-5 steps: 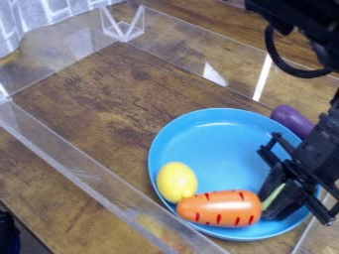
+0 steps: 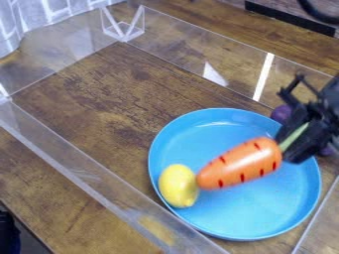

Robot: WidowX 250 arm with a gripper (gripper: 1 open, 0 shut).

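Note:
The black gripper (image 2: 299, 131) is at the right edge, shut on the green top of a toy carrot (image 2: 239, 164). The orange carrot is tilted over the blue plate (image 2: 232, 226), its lower end near a yellow lemon (image 2: 177, 185) on the plate's left side. A purple object (image 2: 281, 114), partly hidden by the gripper and carrot, lies behind the plate's right rim.
Clear plastic walls (image 2: 79, 179) run along the left, front and back of the wooden surface (image 2: 106, 99). The surface left of the plate is bare. A dark object shows at the bottom left corner.
The gripper has risen up and back from the plate with the carrot, which has moved from lying on the plate's front to a tilted position higher over it.

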